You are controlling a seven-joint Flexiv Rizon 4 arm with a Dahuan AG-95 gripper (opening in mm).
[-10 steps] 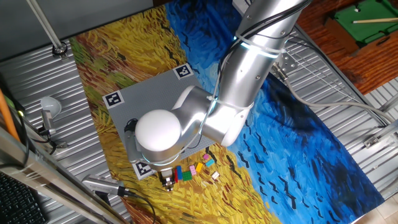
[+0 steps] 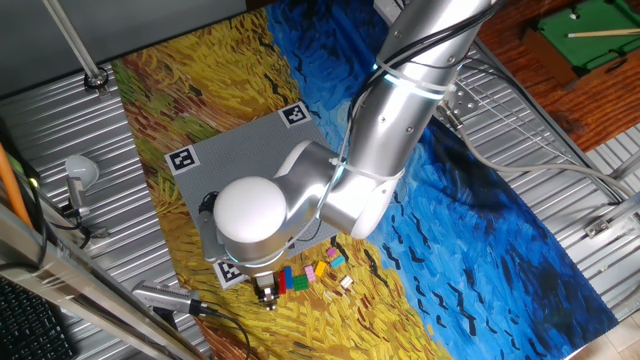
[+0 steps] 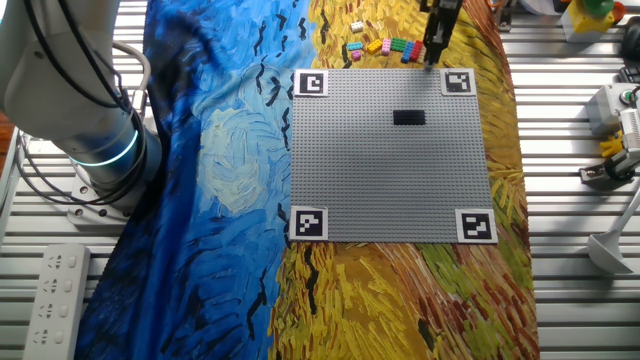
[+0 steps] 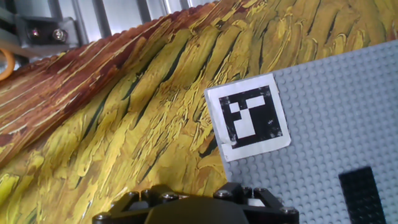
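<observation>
My gripper [image 3: 431, 64] hangs beside the row of bricks, just off the baseplate's marked corner in exterior view 2. Its black fingers [image 4: 140, 202] show along the bottom edge of the wrist view, but their gap is too obscured to judge. A black brick [image 3: 409, 117] lies on the grey baseplate [image 3: 350, 180]; the wrist view shows part of this black brick [image 4: 362, 196] at lower right. Off the plate's edge are loose bricks, including a green brick [image 2: 300, 283], a blue brick [image 2: 288, 277], a yellow brick [image 2: 320, 268] and a white brick [image 2: 346, 283].
Square black-and-white markers [image 3: 308, 223] sit at the plate's corners. Most of the plate is bare. A painted cloth [image 3: 230, 270] lies beneath it. In exterior view 1, a silver cylindrical device [image 2: 165, 298] with a cable stands left of the gripper.
In exterior view 1, the wrist and gripper have shifted slightly left, away from the brick row. The bricks show no visible movement.
</observation>
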